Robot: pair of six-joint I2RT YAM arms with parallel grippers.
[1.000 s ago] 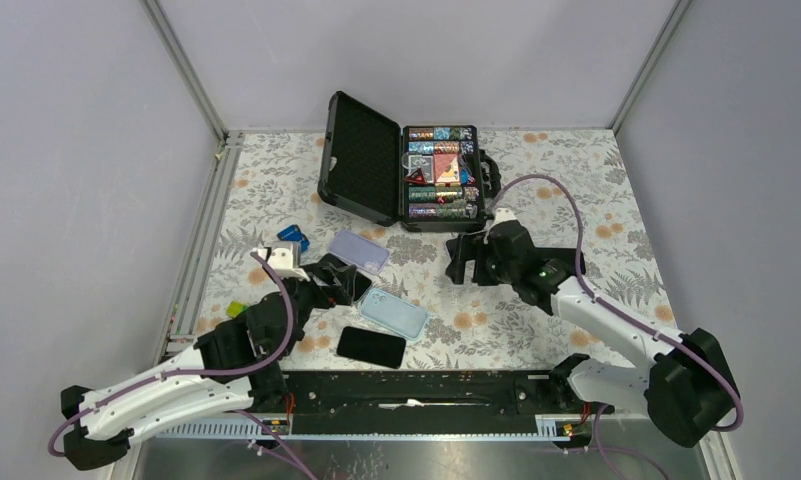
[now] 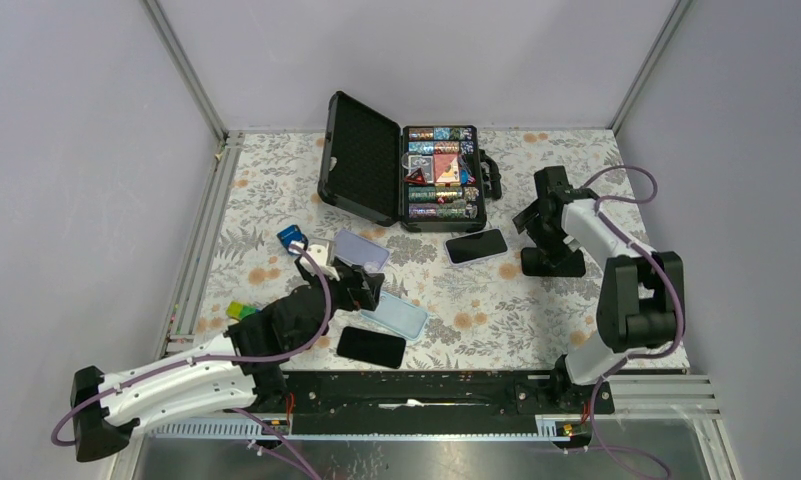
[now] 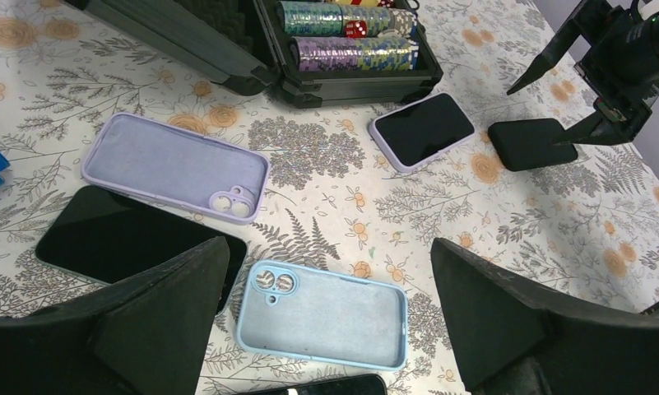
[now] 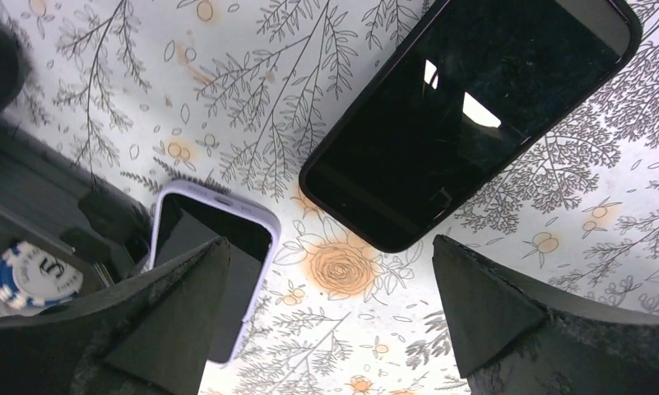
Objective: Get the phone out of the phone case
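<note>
A phone in a lilac case (image 2: 476,247) lies right of centre, seen also in the right wrist view (image 4: 211,263). A black phone (image 4: 466,123) lies under my right gripper (image 2: 543,222), which hangs open above it at the right. My left gripper (image 2: 351,290) is open over a black phone (image 3: 136,234), an empty lilac case (image 3: 174,164) and an empty light-blue case (image 3: 322,317). Another black phone (image 2: 371,347) lies near the front edge.
An open black case (image 2: 360,165) of chip rolls and cards stands at the back centre. A blue object (image 2: 291,237) and a green one (image 2: 242,310) lie at the left. The front right of the table is mostly clear.
My right gripper has moved from the centre to the right and back, over the right-hand phone, uncovering the lilac-cased phone. My left arm has shifted slightly right.
</note>
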